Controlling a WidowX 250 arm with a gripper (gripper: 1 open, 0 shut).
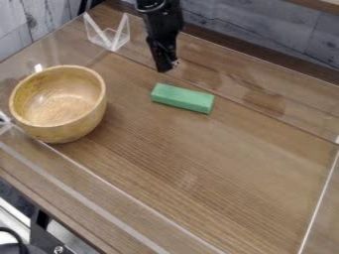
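My black gripper (163, 62) hangs at the top centre of the camera view, raised and back from a green block (181, 98), with bare table between them. The block lies flat on the wooden table. Whether the fingers are open or shut is too small to tell.
A large empty wooden bowl (58, 104) stands at the left. A clear V-shaped plastic object (109, 30) is at the upper left near the table's back edge. The front and right of the wooden table (239, 179) are clear.
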